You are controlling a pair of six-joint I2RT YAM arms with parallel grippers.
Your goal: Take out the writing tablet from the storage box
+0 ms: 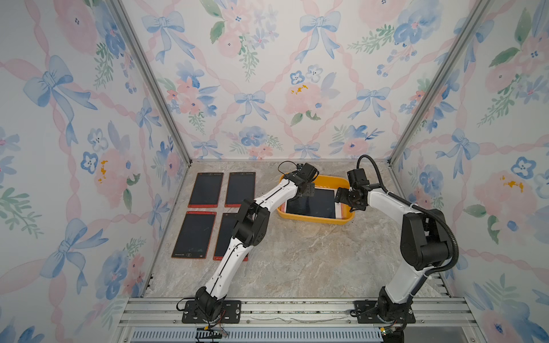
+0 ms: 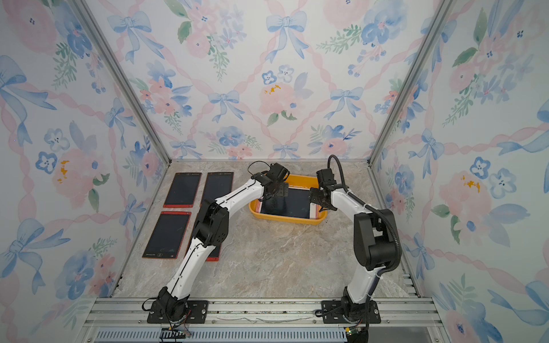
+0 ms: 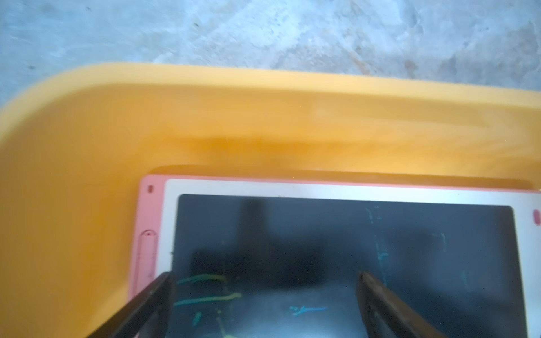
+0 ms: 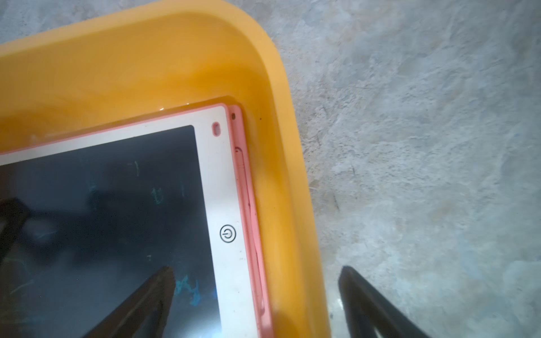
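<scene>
In the top left view a yellow storage box [image 1: 308,218] stands at the back of the table. Inside it lies flat a dark-screened writing tablet [image 1: 320,204] with a white frame and pink edge; a second pink edge [image 4: 260,264] peeks out beneath it at the right end. My left gripper is open above the tablet's left part, nothing held. At the box's right end my right gripper stands open, one finger over the tablet and the other outside the wall, the box wall [image 4: 298,225] showing between them. Whether either gripper touches anything cannot be told.
Several red-edged tablets lie flat on the left: one at the back left [image 1: 206,189], one beside it [image 1: 240,189], one in front [image 1: 194,235], and another partly behind my left arm [image 1: 226,228]. The table's front middle [image 1: 308,260] is clear.
</scene>
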